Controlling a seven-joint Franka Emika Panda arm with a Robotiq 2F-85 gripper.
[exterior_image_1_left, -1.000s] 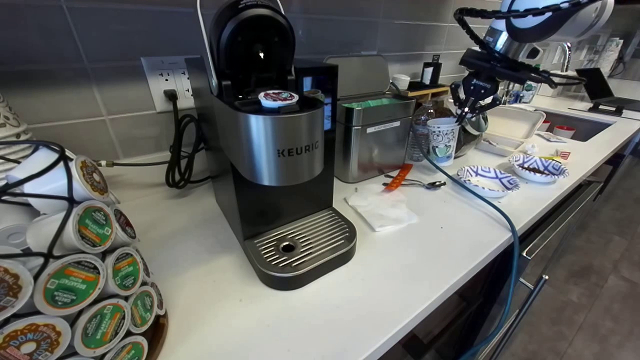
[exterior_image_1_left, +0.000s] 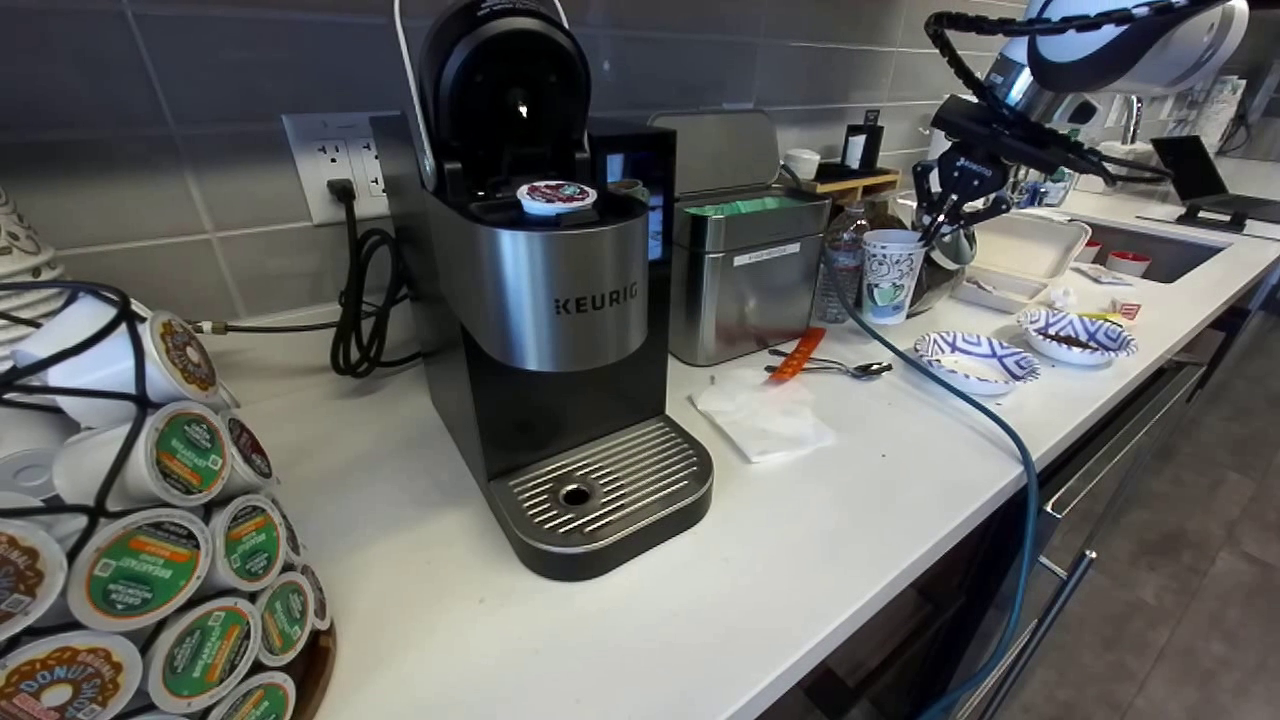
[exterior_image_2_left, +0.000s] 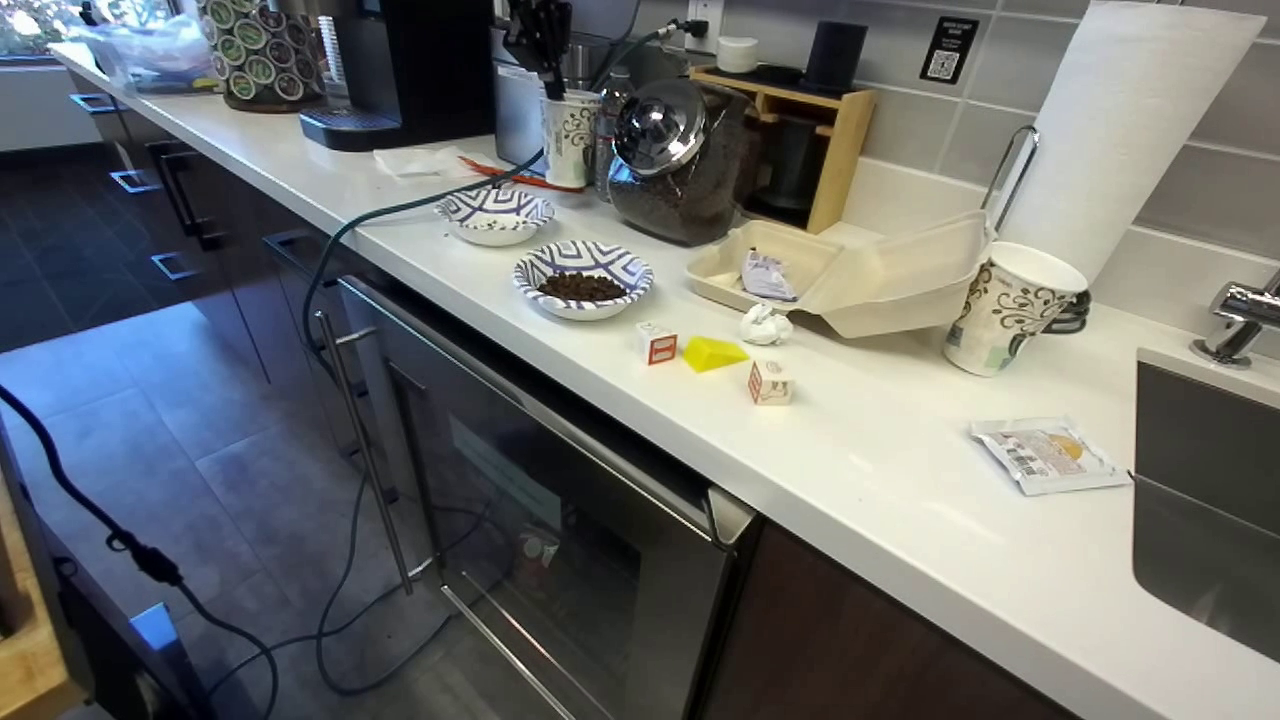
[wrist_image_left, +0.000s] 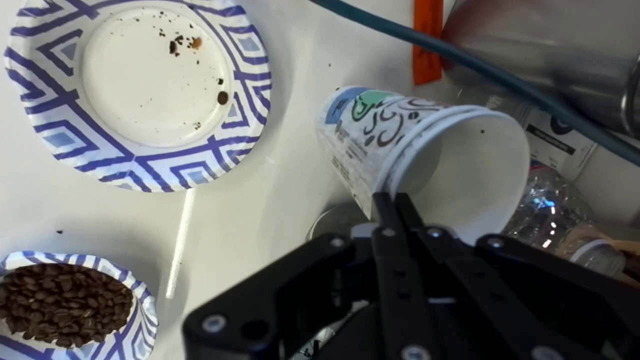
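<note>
A patterned white paper cup (wrist_image_left: 384, 129), apparently two nested, stands by the metal bin. My gripper is at its rim, fingers together, with the thin cup wall between the fingertips. The cup's wide mouth faces the wrist camera and its inside looks empty. Exterior view 1 has the gripper (exterior_image_1_left: 930, 234) coming down from above onto the right side of the cup (exterior_image_1_left: 890, 282). In exterior view 2 the cup (exterior_image_2_left: 569, 144) is upright under the fingers; whether its base touches the counter is hard to tell.
Close by are a clear bottle (exterior_image_1_left: 843, 258), a jar of dark beans (exterior_image_2_left: 684, 198), a bowl with crumbs (wrist_image_left: 156, 78) and a bowl of coffee beans (wrist_image_left: 66, 303). A teal cable (exterior_image_1_left: 960, 408) crosses the counter. The coffee maker (exterior_image_1_left: 540, 300) stands left of the bin (exterior_image_1_left: 750, 282).
The cup has shifted slightly up and to the right in exterior view 1, together with the gripper. The arm has risen a little and moved rightward.
</note>
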